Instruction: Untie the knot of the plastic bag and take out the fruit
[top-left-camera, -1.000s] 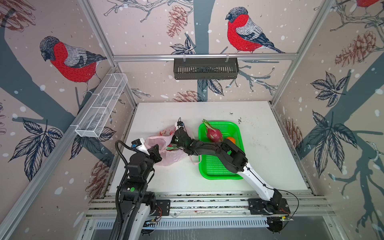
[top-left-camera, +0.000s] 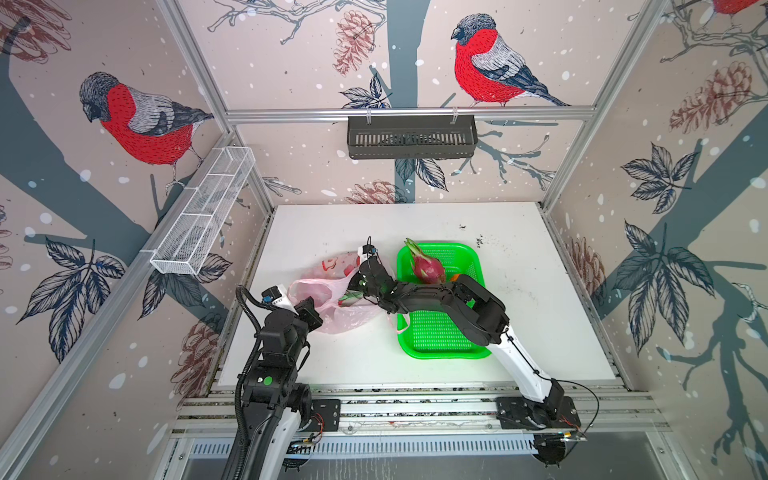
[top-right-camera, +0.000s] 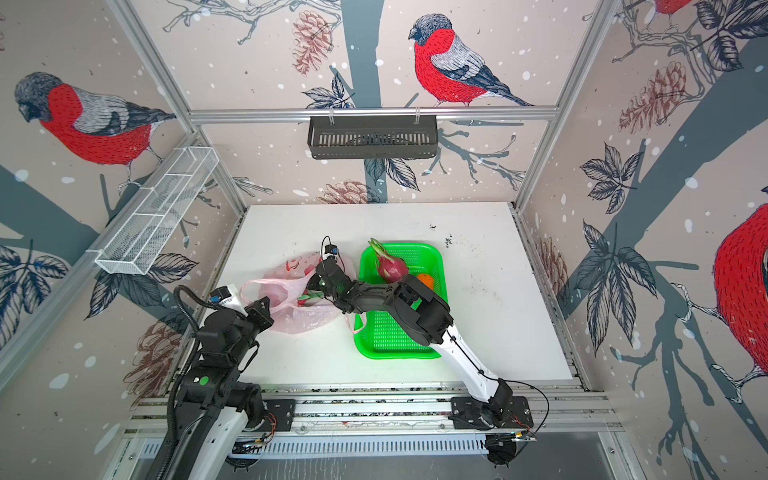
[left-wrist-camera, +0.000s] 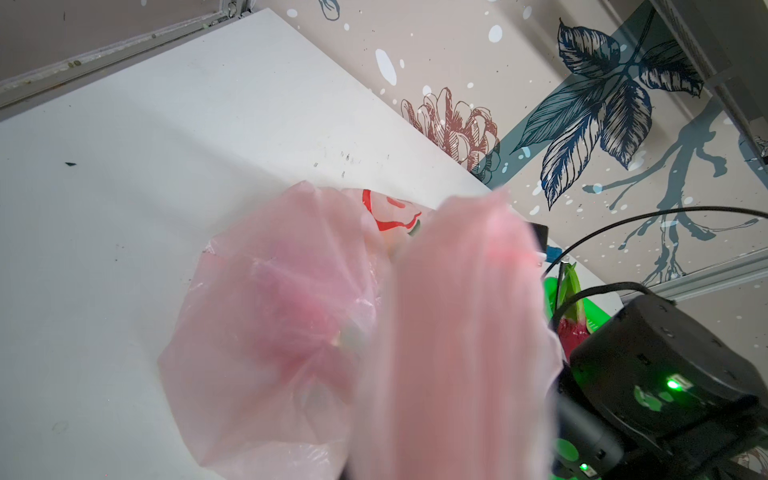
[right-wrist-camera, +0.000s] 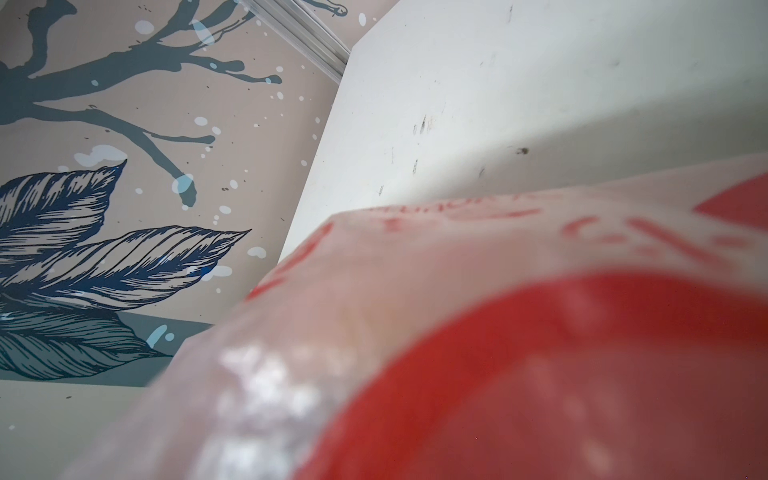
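Note:
A crumpled pink plastic bag (top-left-camera: 340, 316) with red print lies open on the table left of the green basket, a green-leaved fruit partly showing inside. My left gripper (top-left-camera: 308, 308) is at the bag's left side, shut; in the left wrist view pink film (left-wrist-camera: 452, 336) covers its fingertips. My right gripper (top-left-camera: 356, 286) reaches into the bag's right part, over the fruit, its fingertips hidden; printed film fills the lower right wrist view.
The green basket (top-left-camera: 436, 352) holds a dragon fruit (top-left-camera: 428, 268) and an orange fruit, partly under my right arm. The table's back and right are clear. A wire shelf (top-left-camera: 204, 208) hangs on the left wall.
My right gripper has moved slightly right, with the pink bag shifting and stretching along. My left gripper has moved only slightly.

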